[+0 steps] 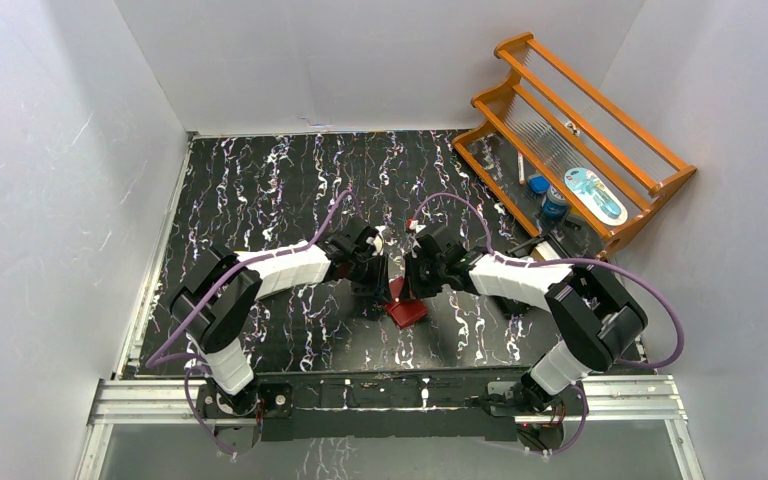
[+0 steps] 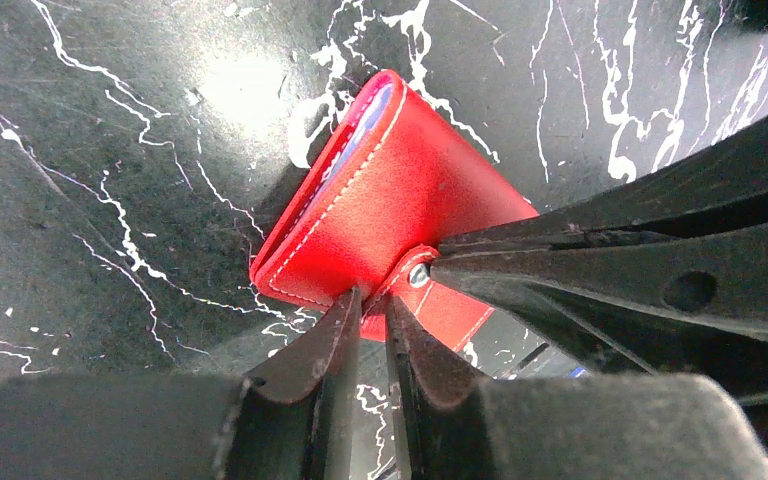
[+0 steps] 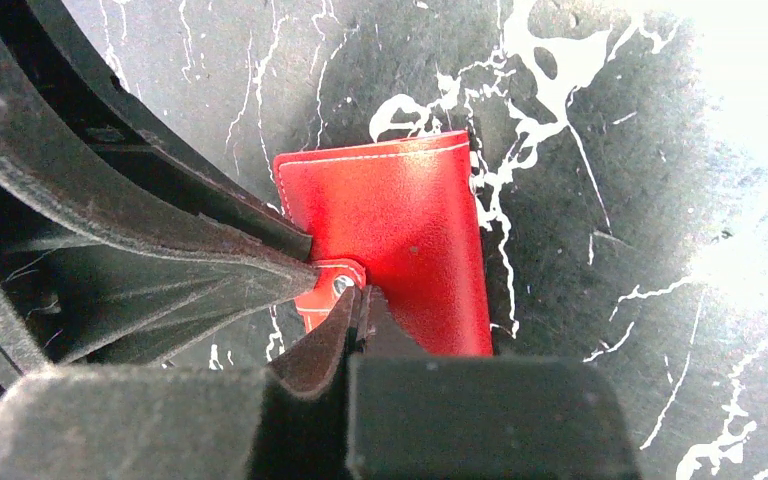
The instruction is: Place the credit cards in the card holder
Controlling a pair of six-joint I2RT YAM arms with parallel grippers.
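Note:
The red card holder (image 1: 408, 313) lies folded on the dark marbled table, between both arms. A blue-purple edge (image 2: 371, 112) shows inside its fold in the left wrist view; card or lining, I cannot tell. Its strap with a metal snap (image 2: 419, 275) lies across the holder's edge. My left gripper is slightly open, its tips at the strap, a narrow gap between them. At the snap (image 3: 343, 285), my right gripper is shut, and nothing clear shows between its fingers. No loose cards are visible.
An orange wooden rack (image 1: 580, 140) stands at the back right, with a blue jar (image 1: 554, 203) and an oval picture (image 1: 596, 196) by it. The table's back left is clear. Both grippers are close together over the holder.

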